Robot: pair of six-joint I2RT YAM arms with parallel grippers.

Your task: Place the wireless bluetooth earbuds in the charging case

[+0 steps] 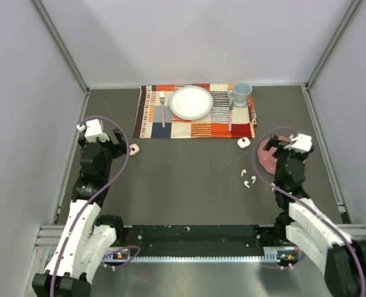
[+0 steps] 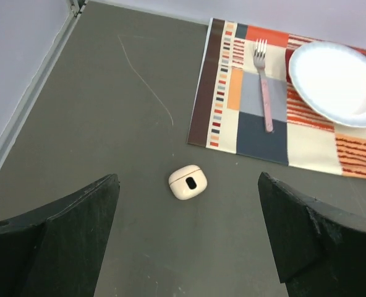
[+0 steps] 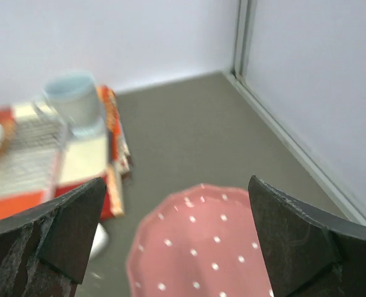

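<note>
A cream earbud case [image 2: 188,182] with a dark oval mark sits on the table, seen between the fingers of my left gripper [image 1: 100,132] in the left wrist view. That gripper is open and empty, just left of the case in the top view. A second, whiter case [image 1: 243,142] lies near the placemat's lower right corner. Below it, several small white earbuds [image 1: 246,184] are scattered loose on the table. My right gripper [image 1: 291,145], also open and empty, hovers over a pink plate right of the earbuds. Whether either lid is shut is hard to tell.
A pink plate with white dots [image 3: 195,247] lies under the right gripper. At the back, a patterned placemat [image 1: 155,130] bears a white plate [image 1: 191,103], a fork [image 1: 162,108], a knife [image 1: 230,114] and a blue cup [image 1: 241,93]. The table's middle is clear.
</note>
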